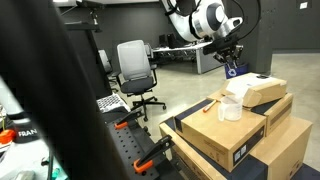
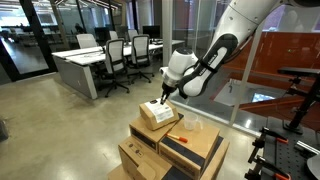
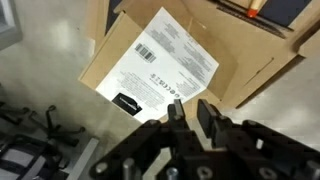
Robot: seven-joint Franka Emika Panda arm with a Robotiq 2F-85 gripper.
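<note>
My gripper stands open with nothing between its fingers. Under it in the wrist view is a small cardboard box (image 3: 225, 35) bearing a white label (image 3: 158, 65) with barcodes. Exterior view 2 shows the arm's end (image 2: 163, 96) above this small box (image 2: 157, 113), apparently clear of it, though the exact gap is hard to judge. An orange-handled tool (image 1: 208, 105) lies on the larger carton, beside a clear plastic container (image 1: 231, 107). Exterior view 1 has the small box (image 1: 258, 92) behind that container.
Large cardboard cartons (image 1: 220, 128) form the work surface, with bare floor (image 2: 70, 130) to one side. Office chairs (image 1: 137, 75) and desks stand farther off. Black clamps (image 1: 155, 152) are on the perforated black table beside the cartons.
</note>
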